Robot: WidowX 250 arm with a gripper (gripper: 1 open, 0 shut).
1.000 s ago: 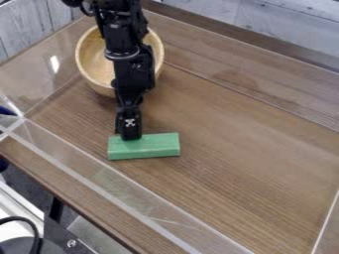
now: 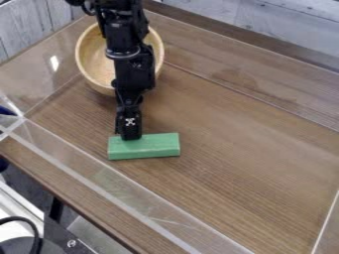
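Observation:
A green rectangular block [image 2: 149, 146] lies on the wooden table, slightly left of centre. The black gripper [image 2: 129, 131] hangs down from the dark arm, its tip low over the block's rear edge near the left part. The details of the fingers are small and dark; whether they touch the block cannot be told. Behind the arm stands a round tan bowl [image 2: 93, 55], partly hidden by it.
The wooden table [image 2: 245, 149] is clear on the right and in the front. A clear strip [image 2: 54, 179] runs along the left side, with a black cable at the lower left corner. Walls border the back.
The arm and gripper have shifted very slightly; the green block looks essentially in the same place.

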